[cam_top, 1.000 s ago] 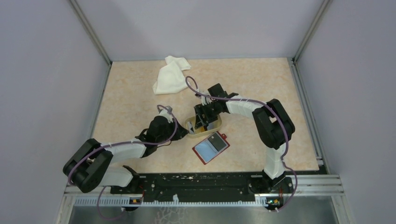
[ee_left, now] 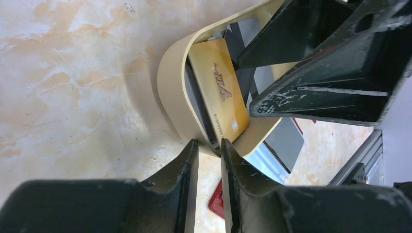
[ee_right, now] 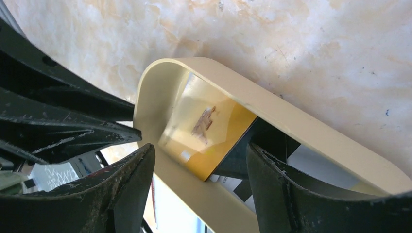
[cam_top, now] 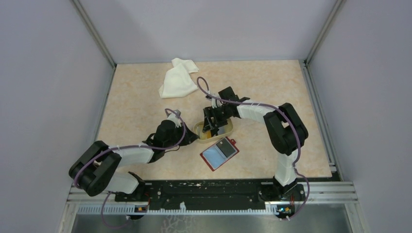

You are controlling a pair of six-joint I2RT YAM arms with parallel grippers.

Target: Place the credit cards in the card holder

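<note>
A gold card [ee_left: 218,90] lies on top of other cards in the beige oval tray [cam_top: 226,136]. A dark grey card edge [ee_left: 198,104] shows beneath it. My right gripper is over the tray, its fingers apart on either side of the gold card, with no card visibly pinched. At the tray's left end, my left gripper has its fingertips slightly apart at the rim, seemingly straddling the wall. The red-edged card holder [cam_top: 219,153] lies on the table in front of the tray, its clear window and dark pocket facing up.
A white cloth [cam_top: 179,80] is spread at the back left of the table. Both grippers are close together around the tray. Table to the right and at the back right is clear.
The right gripper has shifted slightly to the right over the tray. The left gripper and tray have edged a little rightward. A pale card at the tray's left end no longer shows. The holder has not moved.
</note>
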